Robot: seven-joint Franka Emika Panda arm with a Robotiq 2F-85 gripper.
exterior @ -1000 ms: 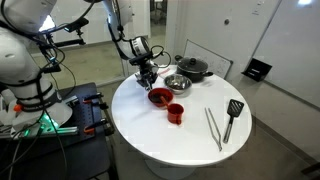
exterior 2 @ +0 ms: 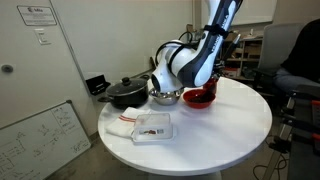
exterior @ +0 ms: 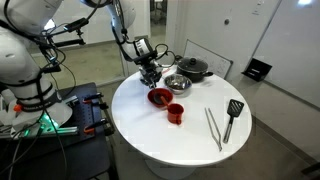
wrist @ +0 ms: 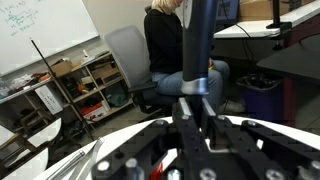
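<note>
My gripper is shut on a long dark handle-like thing with a pale grey end, which rises up through the wrist view. What the thing is, and its far end, I cannot tell. From the exterior views, the gripper hangs close over the red bowl on the round white table. Something brownish shows inside that bowl; whether it belongs to the held thing is unclear. In the second exterior view the arm partly covers the bowl.
Beside the bowl stands a red cup. A metal bowl and a black lidded pot sit behind. Tongs and a black spatula lie toward one side. A clear container rests near a white cloth. The table's front area is bare.
Only slight movement shows around the gripper and the brownish thing at the red bowl. The other items on the table stay where they were.
</note>
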